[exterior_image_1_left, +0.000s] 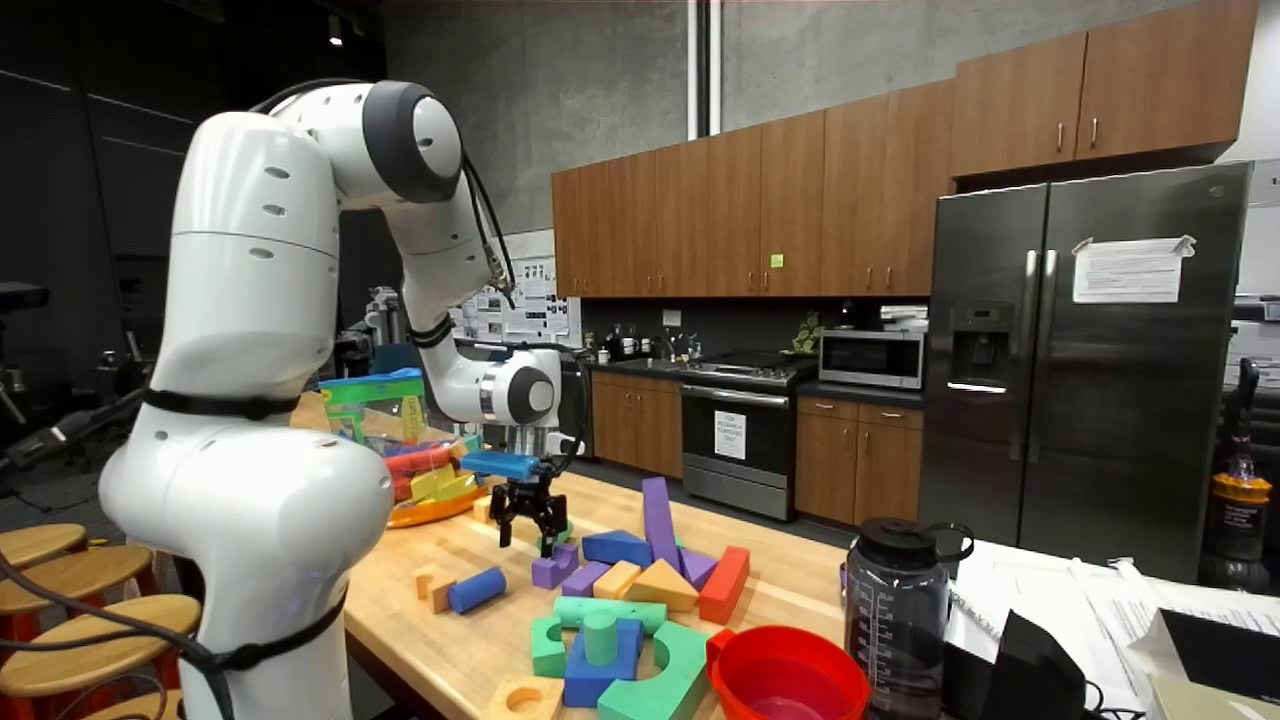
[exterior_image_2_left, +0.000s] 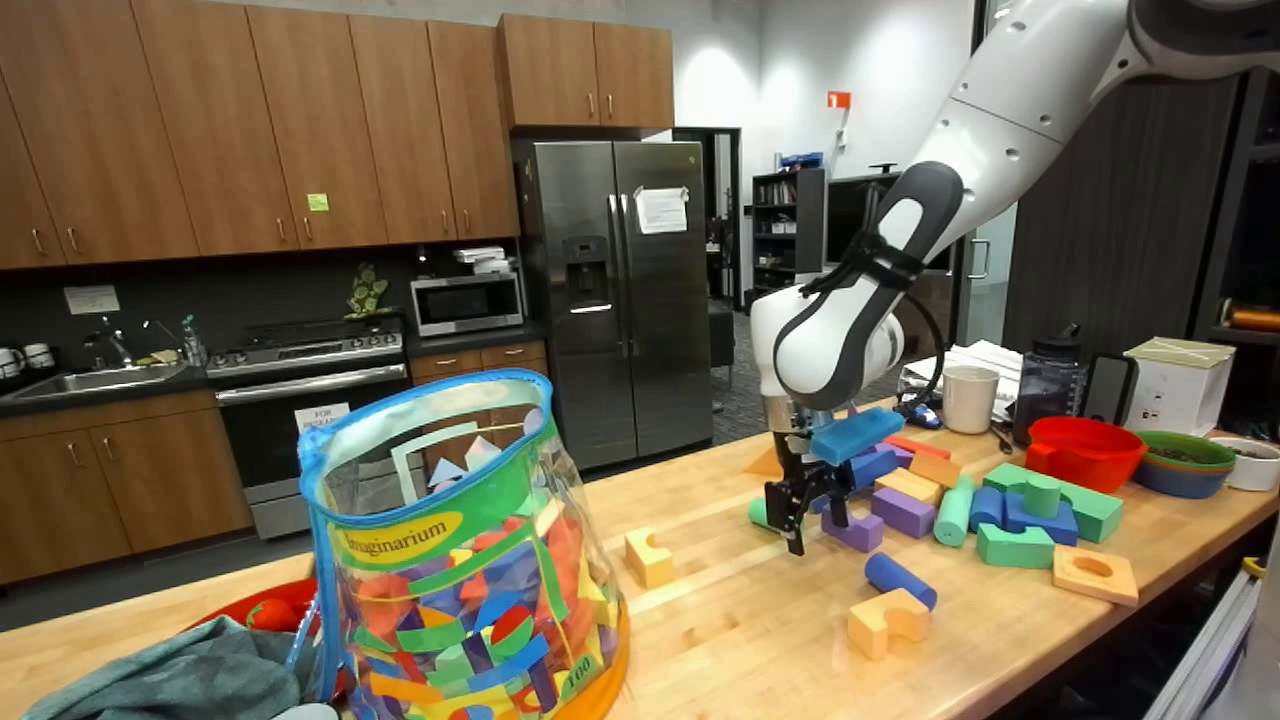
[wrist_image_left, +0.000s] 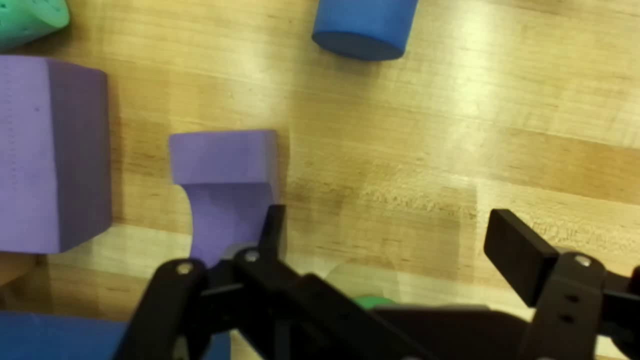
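My gripper (exterior_image_1_left: 525, 544) hangs above the table, its fingers spread wide and nothing between the fingers. In the wrist view a purple notched block (wrist_image_left: 225, 159) lies by the left finger (wrist_image_left: 273, 231), which covers part of it in this view. Under the gripper's body a sliver of a green piece (wrist_image_left: 373, 300) shows, mostly hidden; exterior view 2 shows a green piece (exterior_image_2_left: 761, 514) just behind the fingers. A blue cylinder (wrist_image_left: 363, 30) lies on bare wood at the top of the wrist view.
Several blocks crowd beside the gripper, including a purple block (exterior_image_2_left: 905, 511) and a green cylinder (exterior_image_2_left: 955, 514). A red bowl (exterior_image_1_left: 786, 678) and dark bottle (exterior_image_1_left: 895, 618) stand beyond them. A clear bag of blocks (exterior_image_2_left: 468, 576) stands opposite. Bare wood (exterior_image_2_left: 720, 600) lies between.
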